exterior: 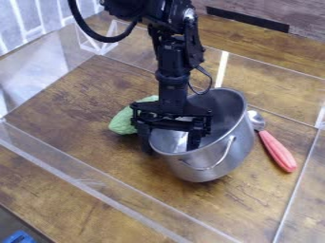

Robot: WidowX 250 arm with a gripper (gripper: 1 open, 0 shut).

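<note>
A shiny steel pot [203, 163] with a wire handle stands tilted on the wooden table [70, 123] in the centre right. The black gripper [178, 133] is down at the pot's left rim and opening, its fingers overlapping the pot; whether they are shut on it cannot be told. A green cloth-like item [124, 121] lies behind the gripper on the left, partly hidden.
A spoon or scoop with a red handle [278, 152] lies right of the pot. A blue object [15, 237] is at the lower left corner. The table's left and front are otherwise clear; clear walls edge the left.
</note>
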